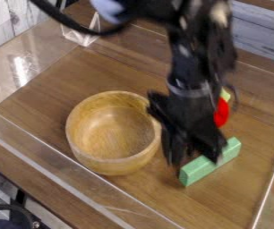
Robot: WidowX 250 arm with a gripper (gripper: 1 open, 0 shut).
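Note:
My gripper (183, 152), black and motion-blurred, hangs right of the wooden bowl (98, 131), over the light green block (209, 162) on the wooden surface. Its fingertips are too blurred to tell what is between them. A red object with some yellow (221, 113) shows behind the arm, partly hidden.
The wooden surface (50, 89) is clear behind and left of the bowl. Pale edges bound it at left and right. A white object (80, 27) stands at the back left.

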